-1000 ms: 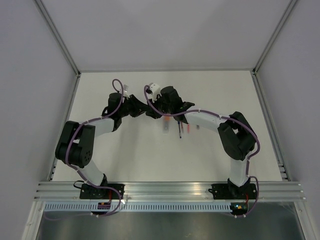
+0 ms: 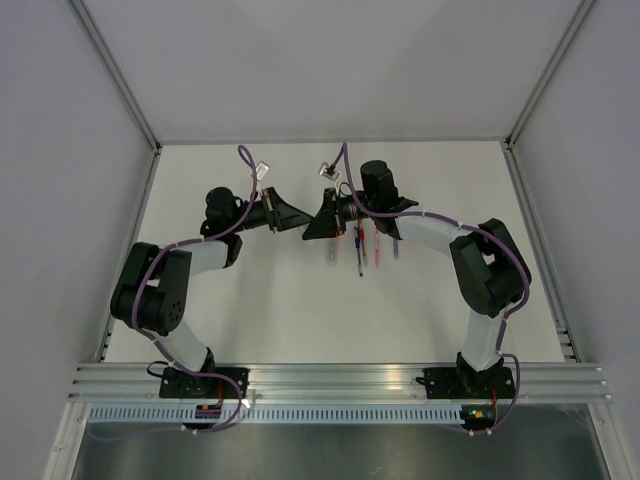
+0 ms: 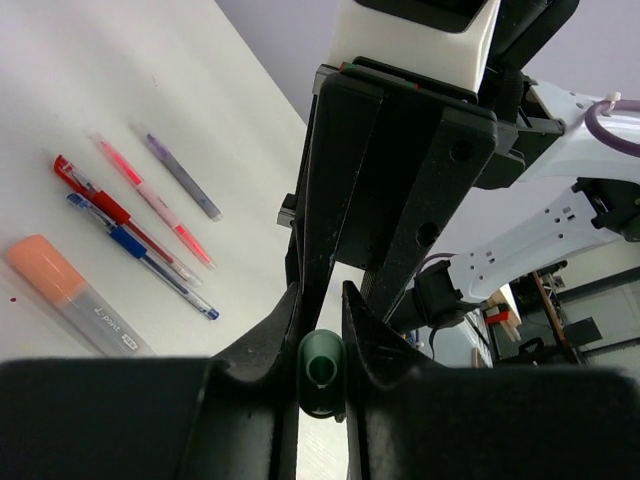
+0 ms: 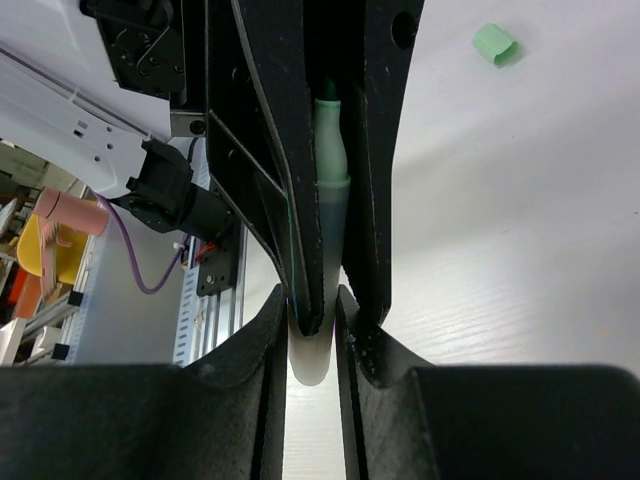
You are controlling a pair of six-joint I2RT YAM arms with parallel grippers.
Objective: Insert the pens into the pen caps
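My two grippers meet over the middle of the table, left and right. In the left wrist view, the green tip end of the marker in my right gripper, seen end-on, sits between my shut left fingertips. In the right wrist view, my shut right gripper holds a green-and-clear marker body by its pale end; its green tip points away, between the other gripper's dark fingers, which partly hide it. A small green cap lies on the table.
An orange marker, a blue pen, a red pen, a pink pen and a purple pen lie on the table. The white table around them is clear.
The left gripper has shifted slightly right.
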